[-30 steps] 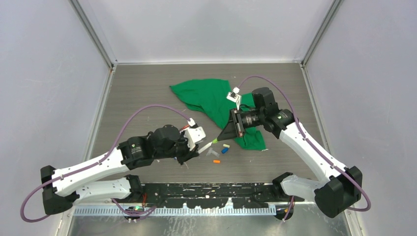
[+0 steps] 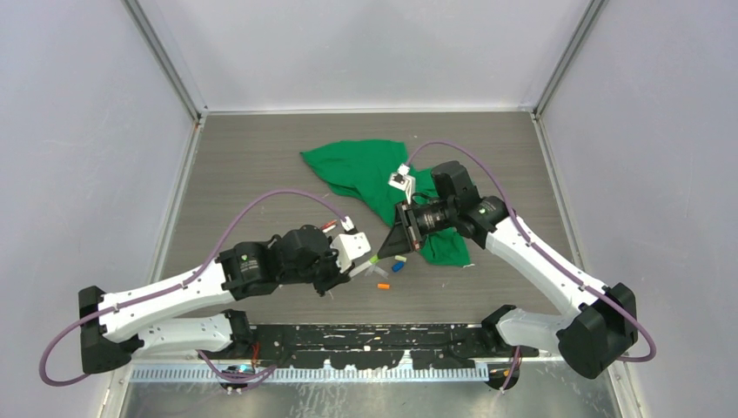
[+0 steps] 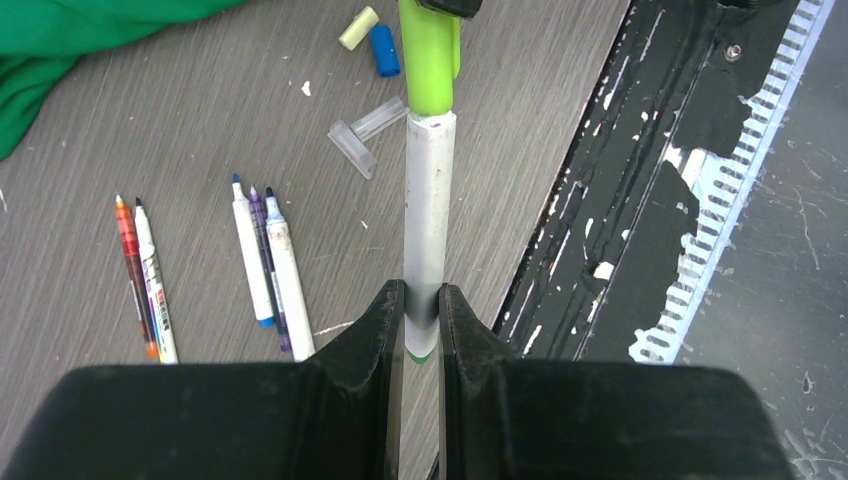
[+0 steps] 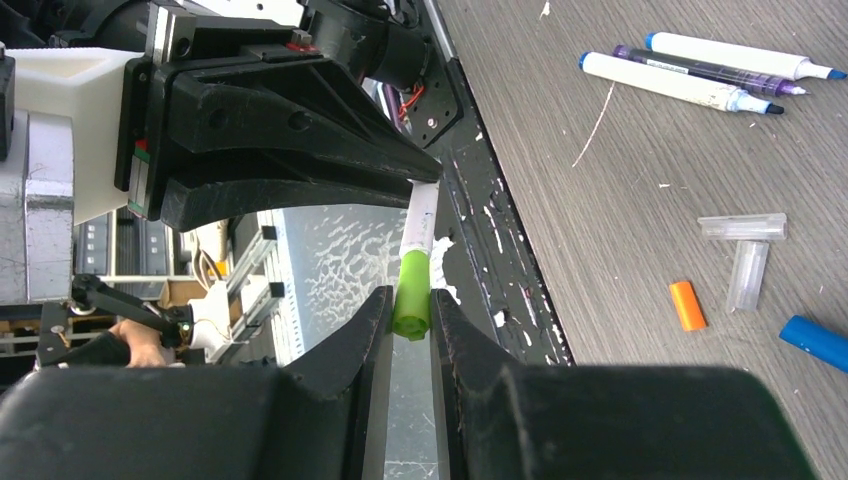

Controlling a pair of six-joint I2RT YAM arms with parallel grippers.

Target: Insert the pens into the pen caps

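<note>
A white pen (image 3: 428, 200) with a green end runs up from between the fingers of my left gripper, which is shut on it. Its far end meets the bright green cap (image 3: 430, 60), and the two are in line and touching. How deep the pen sits in the cap cannot be made out. In the right wrist view the green cap (image 4: 412, 300) is held by my right gripper, shut on it. From above, the left gripper (image 2: 344, 277) and right gripper (image 2: 390, 252) face each other over the table.
White pens (image 3: 288, 275) and a purple pen (image 3: 270, 270) lie uncapped on the table, with a red pen (image 3: 136, 275) and another white one beside them. Loose caps lie nearby: blue (image 2: 398, 266), orange (image 2: 384, 286), yellow (image 3: 358, 28) and clear (image 4: 747, 272). A green cloth (image 2: 357, 165) covers the back.
My right gripper has moved a little left and toward the front with the cap. The left gripper has shifted slightly to the right, and the two stand closer together.
</note>
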